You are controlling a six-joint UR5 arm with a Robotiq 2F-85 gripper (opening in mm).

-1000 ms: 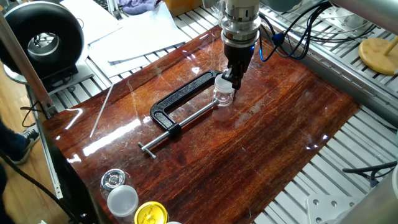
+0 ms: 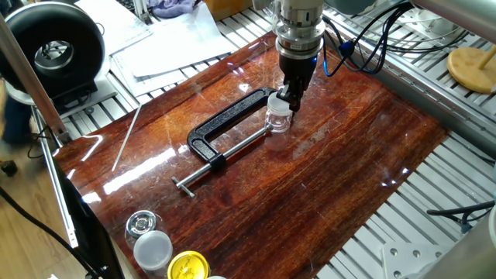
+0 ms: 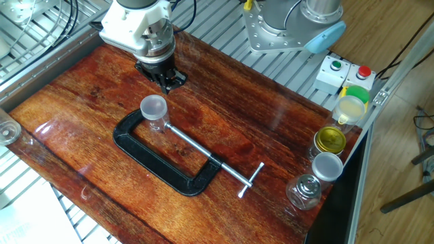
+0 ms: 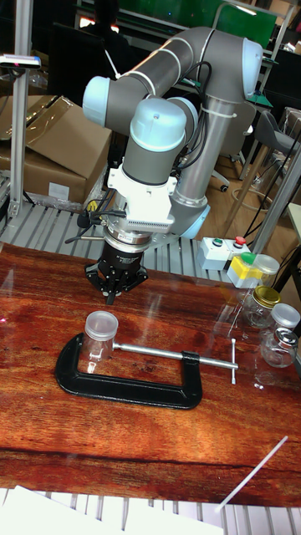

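Observation:
A clear jar with a frosted white lid (image 2: 280, 105) stands upright on the brown board, at the finger end of a black C-clamp (image 3: 150, 161). The clamp lies flat, and its silver screw (image 4: 151, 352) points at the jar's side; whether it presses on the glass cannot be told. My black gripper (image 4: 111, 298) points down on the robot-base side of the jar. A gap shows between gripper and jar in exterior view 2, although the gripper (image 2: 291, 102) overlaps the lid in exterior view 1. No object shows in its fingers, and their spacing is unclear.
Several lidded jars, among them one with a yellow lid (image 2: 188, 266), cluster at one board edge. Near them are button boxes (image 3: 343, 74). A thin white strip (image 2: 126, 138) lies on the board by the papers (image 2: 174, 46). Much of the board is bare.
Arm, gripper, jar and clamp stay where they were. Only a person's leg and foot at the far left of exterior view 1 have shifted, with the foot now out of sight.

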